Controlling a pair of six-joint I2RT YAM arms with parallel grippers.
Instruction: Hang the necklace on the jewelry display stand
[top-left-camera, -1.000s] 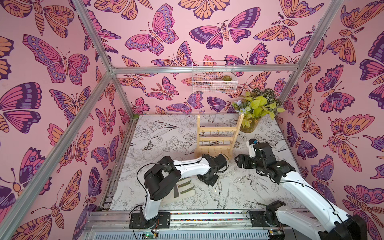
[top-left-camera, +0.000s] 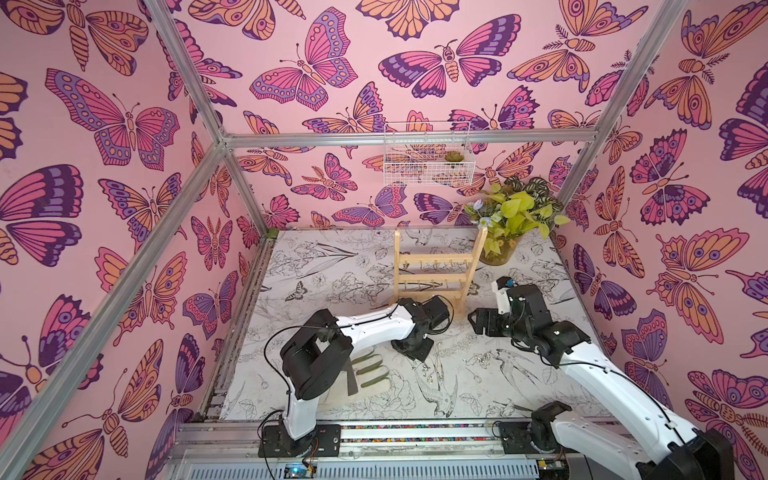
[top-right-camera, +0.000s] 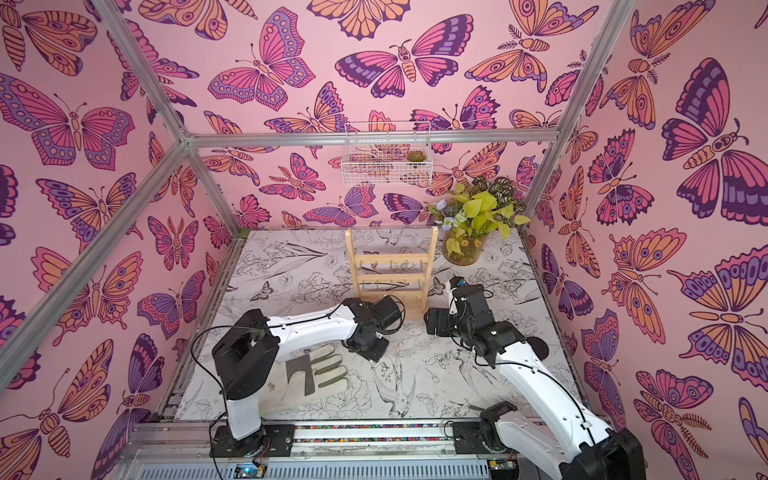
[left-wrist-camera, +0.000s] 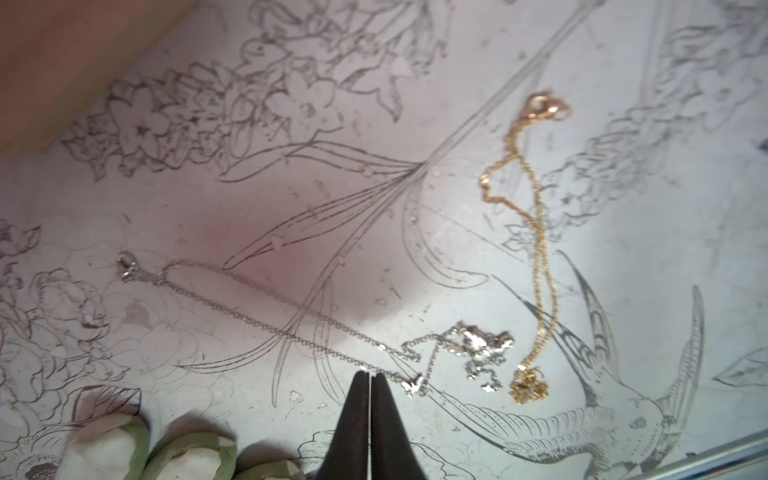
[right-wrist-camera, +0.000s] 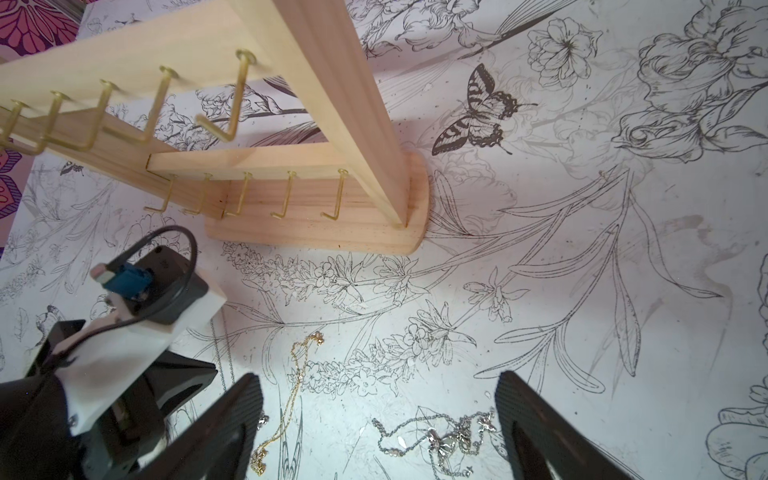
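Observation:
A silver necklace (left-wrist-camera: 280, 328) lies stretched out on the table in the left wrist view, with a gold necklace (left-wrist-camera: 537, 240) to its right. Another silver necklace (right-wrist-camera: 448, 440) is bunched at the bottom of the right wrist view. The wooden display stand (right-wrist-camera: 352, 120) carries rows of brass hooks (right-wrist-camera: 240, 100); no necklace shows on those in view. My left gripper points down near the first silver chain, its fingertips close together with only a thin seam and nothing seen between them. My right gripper is wide open and empty, right of the stand.
A work glove (top-right-camera: 320, 372) lies at the front left, behind my left arm. A leafy potted plant (top-left-camera: 512, 216) stands at the back right, and a wire basket (top-left-camera: 428, 164) hangs on the rear wall. Table space left of the stand is clear.
The right arm stays essentially where it was.

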